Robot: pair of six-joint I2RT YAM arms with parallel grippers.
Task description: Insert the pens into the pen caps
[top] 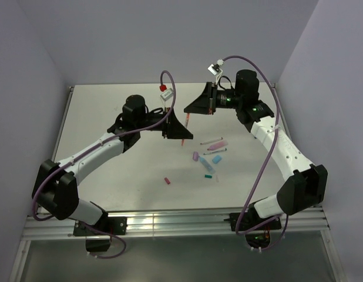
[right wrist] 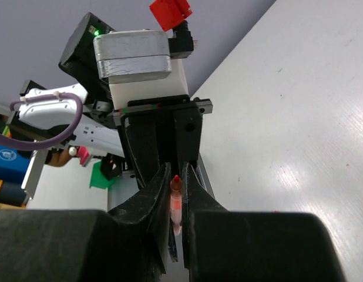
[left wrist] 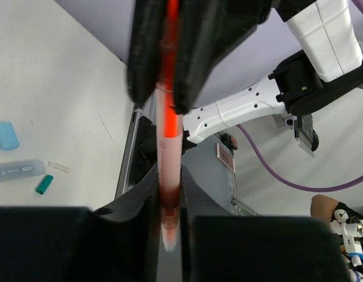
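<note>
Between the two arms, an orange pen (top: 187, 120) hangs upright, its upper end gripped by my right gripper (top: 187, 111). In the right wrist view its red tip (right wrist: 176, 179) shows between the shut fingers. My left gripper (top: 189, 137) is at the lower part of the same pen. Its fingers (left wrist: 149, 202) flank the pen closely in the left wrist view; whether they press on it cannot be told. On the table lie a red cap (top: 167, 181), a purple cap (top: 195, 156), a light blue cap (top: 217, 159) and a green cap (top: 208, 176).
A pale blue pen (top: 206, 164) lies among the caps. Beyond it are a pink pen (top: 218, 145) and two slim pens, one orange-toned (top: 211, 140) and one pale (top: 215, 151). The left half of the white table (top: 105, 170) is bare.
</note>
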